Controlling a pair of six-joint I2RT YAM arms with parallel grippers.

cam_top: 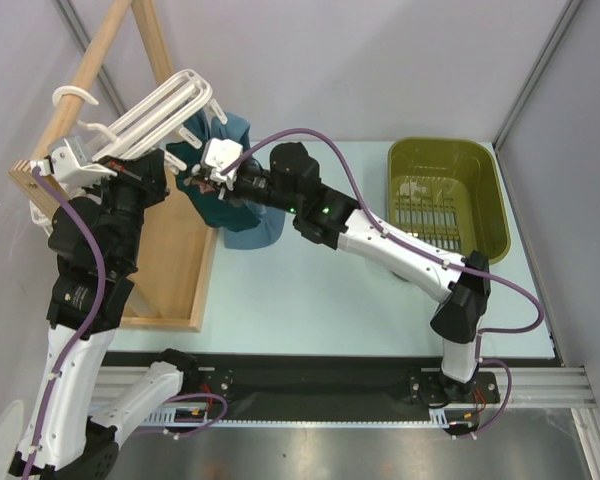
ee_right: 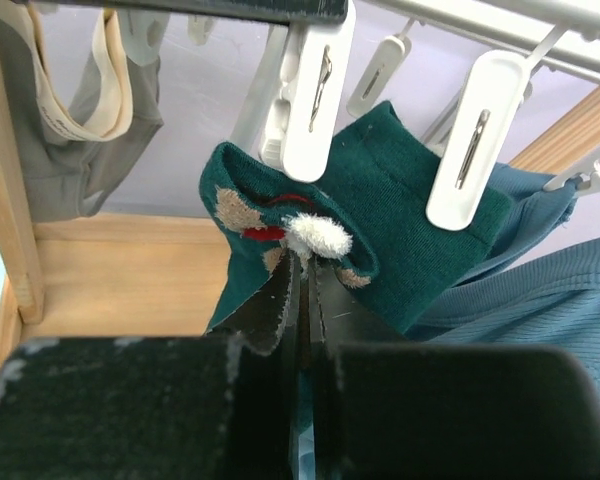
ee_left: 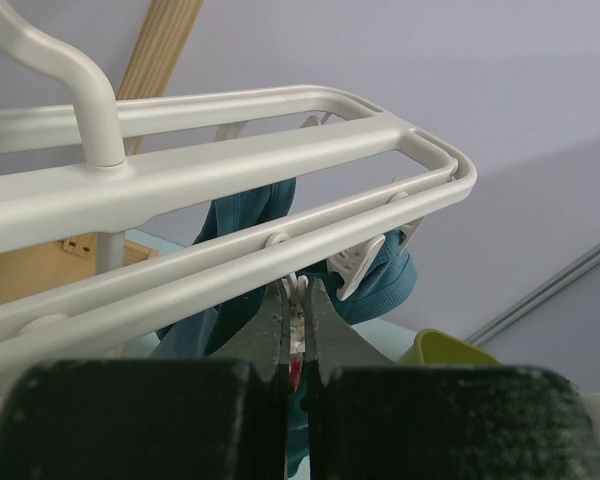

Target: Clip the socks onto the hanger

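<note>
The white clip hanger (cam_top: pixel 150 110) hangs from the wooden rack, with teal and blue socks (cam_top: pixel 242 225) beneath it. My left gripper is shut at the hanger's lower bar; whether anything thin is between its fingers is hidden. My right gripper is shut at the rolled opening of a dark green sock (ee_right: pixel 410 200), which has a white tuft and beige-red pattern at the fingertips. This sock sits below two white clips (ee_right: pixel 465 140). A lighter blue sock (ee_right: pixel 520 310) hangs to the right, a grey one (ee_right: pixel 80 160) to the left.
The wooden rack base (cam_top: pixel 170 270) fills the left of the table. An olive basket (cam_top: pixel 447 150) stands on the right. The pale table between them (cam_top: pixel 310 300) is clear apart from my right arm above it.
</note>
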